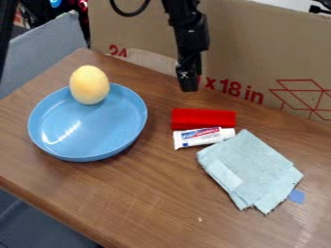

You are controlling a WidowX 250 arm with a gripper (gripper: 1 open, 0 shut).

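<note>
My black gripper (189,79) hangs above the back of the wooden table, in front of the cardboard, higher than the objects; whether its fingers are open or shut is too small to tell. A blue plate (77,131) lies at the left, with a pale yellow ball (89,84) at its back edge. A red block-like item (202,118) lies right of the plate, with a white toothpaste tube (203,137) just in front of it. A folded light-blue cloth (253,170) lies at the right.
A cardboard panel (272,68) stands along the back edge. A grey padded surface (37,53) borders the table at the left. The front middle of the table (155,203) is clear, and a small blue patch (295,196) is by the cloth.
</note>
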